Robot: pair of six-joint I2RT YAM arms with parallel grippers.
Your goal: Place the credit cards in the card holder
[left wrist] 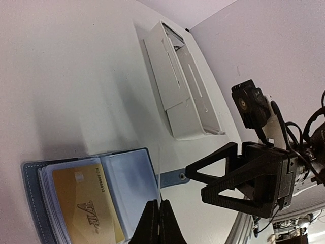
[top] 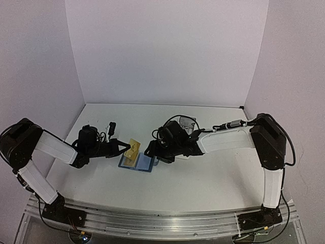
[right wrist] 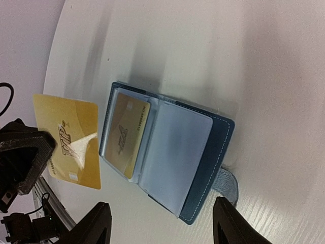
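Open and flat on the table lies the blue card holder [top: 144, 163]. One side has a gold VIP card [right wrist: 127, 134] in its sleeve, while the other side's pale sleeve [right wrist: 175, 147] shows no card. My left gripper [top: 129, 147] is shut on another gold card [right wrist: 76, 122], which hangs tilted by the holder's card-bearing side. From the left wrist, that held card appears edge-on as a thin line above the fingertips [left wrist: 154, 206]. Over the holder's strap end, my right gripper is open, its fingers apart with nothing between them.
A white box [left wrist: 175, 86] stands behind the holder, partly covered by my right arm in the top view. The holder's blue strap [left wrist: 174, 177] sticks out toward the right gripper. The front and right of the table are clear.
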